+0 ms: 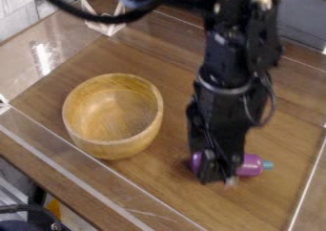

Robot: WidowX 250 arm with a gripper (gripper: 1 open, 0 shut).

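My dark gripper (219,158) hangs over a purple object (250,166) with a light blue tip on the wooden table, covering most of it. Whether the fingers are open or closed around it cannot be made out. A yellow wooden bowl (112,115) sits to the left of the gripper, empty.
The wooden surface (114,187) is clear below and behind the bowl. Its edges show at the left, the right and the back.
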